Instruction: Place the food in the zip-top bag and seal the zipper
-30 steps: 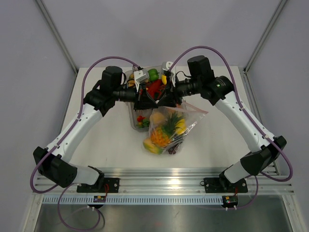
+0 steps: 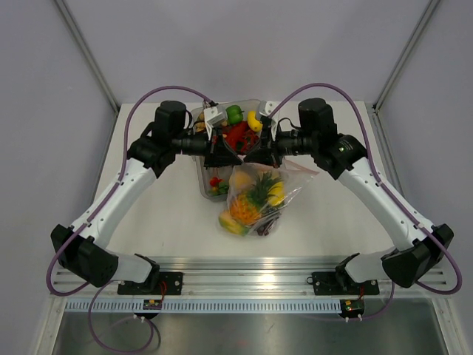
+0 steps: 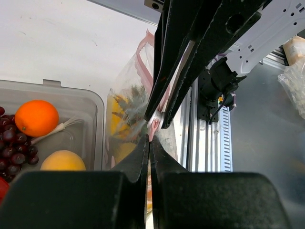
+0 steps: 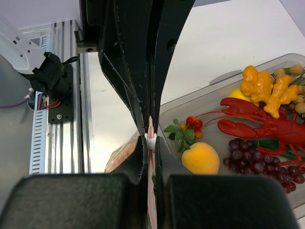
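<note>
The clear zip top bag [image 2: 295, 175] lies at the table's middle, pineapple [image 2: 247, 209], yellow fruit [image 2: 276, 194] and a mango-like piece [image 2: 233, 223] inside. Its mouth has a pink zip strip [image 3: 142, 67], spread wide at the right in the top view. At the strip's left end, my left gripper is shut on the thin pink edge. Right beside it, my right gripper is shut on the small white zipper slider [image 3: 156, 116]. The tips of both grippers nearly touch. Fingers hide part of the slider and strip.
Behind the bag stands a grey bin [image 2: 203, 177] with a red lobster [image 4: 257, 119], grapes [image 4: 252, 160], a peach [image 4: 201, 158] and other food. Both arms reach over it. Table to the right [image 2: 332, 214] and left is bare.
Since about a second ago, the right arm has shifted to the right and towards the front. The left arm and bag look unmoved.
</note>
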